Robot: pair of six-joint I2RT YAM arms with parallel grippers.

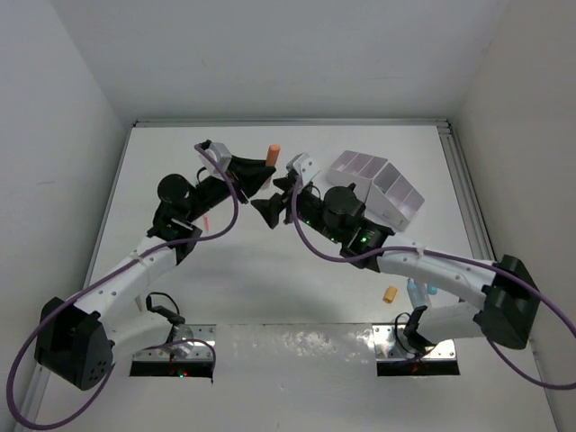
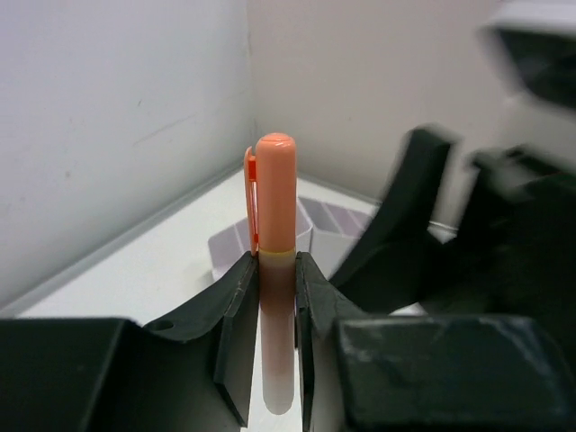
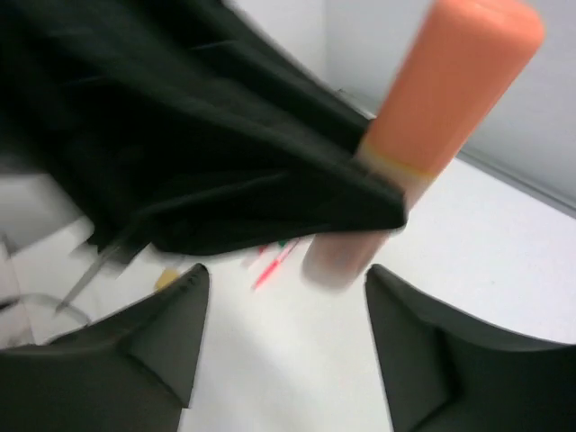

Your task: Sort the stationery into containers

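Note:
An orange-and-white highlighter stands upright at table centre, held by my left gripper; in the left wrist view its body rises between the shut fingertips. My right gripper is just right of it and lower, fingers parted with nothing between them; in the right wrist view its blurred fingers sit below the highlighter. A white compartment organiser stands at the back right.
An orange eraser and blue items lie at the front right, thin pink items at the left. The table's front middle is clear.

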